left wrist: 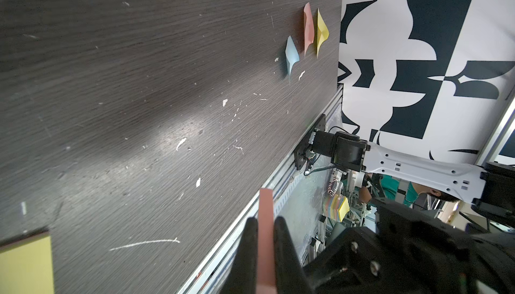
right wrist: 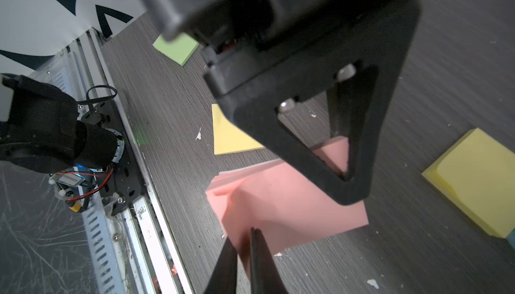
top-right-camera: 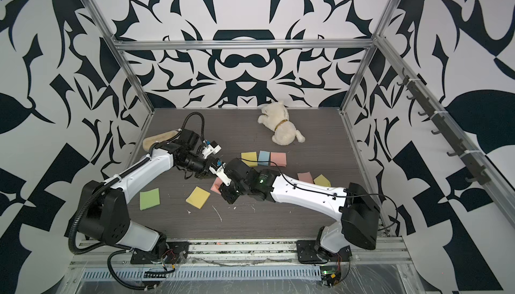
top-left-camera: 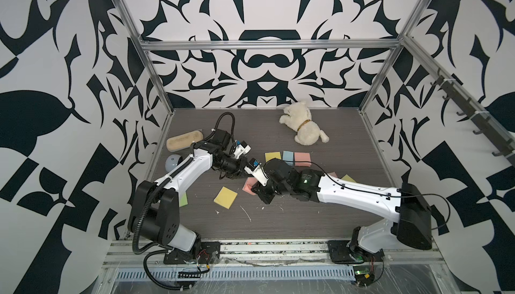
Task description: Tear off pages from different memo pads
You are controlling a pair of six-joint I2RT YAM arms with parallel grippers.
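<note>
In the middle of the table both grippers are close over a pink memo pad (top-left-camera: 249,185). In the left wrist view my left gripper is shut on a pink strip of paper. In the right wrist view pink sheets (right wrist: 289,203) stand bent, and my right gripper has its fingertips around their lower left edge; whether they grip is unclear. A yellow pad (top-left-camera: 225,197) lies front left, a green one (top-right-camera: 149,198) further left; yellow (top-right-camera: 249,158), blue (top-right-camera: 264,157) and pink (top-right-camera: 278,159) pads lie behind.
A white plush dog (top-left-camera: 303,125) lies at the back right, a tan oblong object (top-left-camera: 182,140) at the back left. Loose pink (top-right-camera: 304,177) and yellow (top-right-camera: 322,181) papers lie on the right. The back middle is clear.
</note>
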